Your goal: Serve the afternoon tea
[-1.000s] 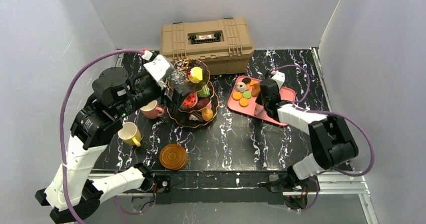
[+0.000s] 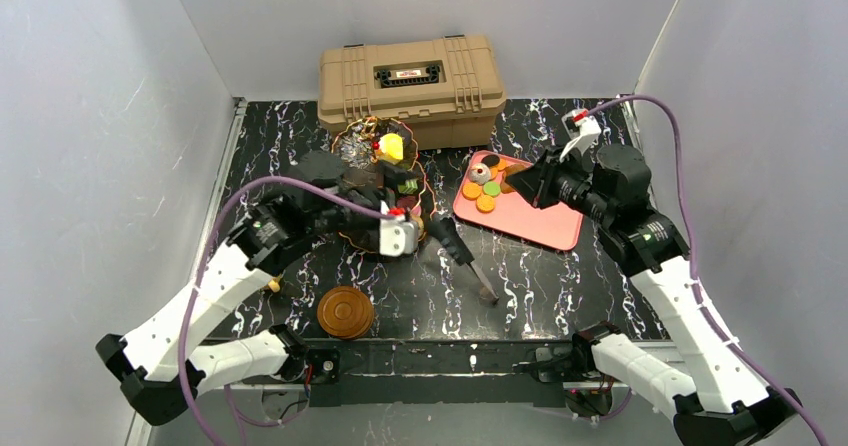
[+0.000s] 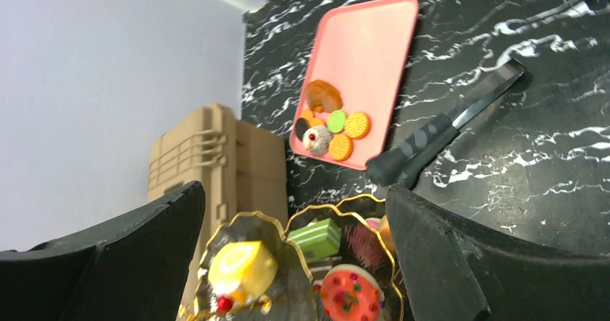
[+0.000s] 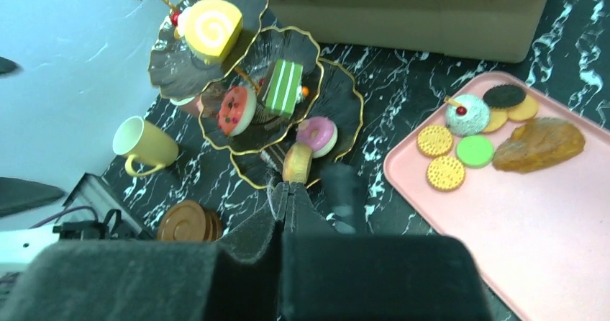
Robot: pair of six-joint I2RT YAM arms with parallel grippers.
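Note:
Black-handled tongs stand free of both grippers in the middle, between the tiered stand and the pink tray, metal end towards the front. Their handle is blurred in the right wrist view; I cannot tell whether they rest flat. A croissant-like pastry lies on the tray beside several round biscuits and a white cake. On the stand sit a yellow roll cake, green cake and donut. My left gripper is open over it. Above the tray, my right gripper has its fingertips close together, nothing visible between them.
A tan case closes off the back. A yellow mug and brown coasters are at the left, the mug mostly hidden from above by my left arm. Front centre and front right of the marble surface are clear.
My left arm swung right and forward over the stand. The right gripper, earlier holding the tongs over the tray, is apart from them; they are now left of the tray.

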